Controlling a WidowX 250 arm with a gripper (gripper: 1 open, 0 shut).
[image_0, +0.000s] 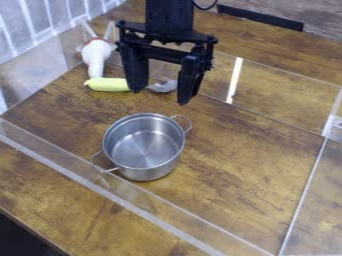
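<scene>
The black gripper (160, 70) hangs open over the upper middle of the table, its two finger assemblies apart and nothing seen held. Below it sits an empty steel pot (143, 152) with two side handles. Behind the gripper on the left lie a pale yellow elongated object (107, 85), like a corn cob, and a white object (95, 55) with a rounded head. A grey metal object (164, 86) is partly hidden by the gripper.
Clear low walls (40, 150) border the wooden work area (247, 180). The right half of the table is bare, and a black strip (267, 12) lies at the back.
</scene>
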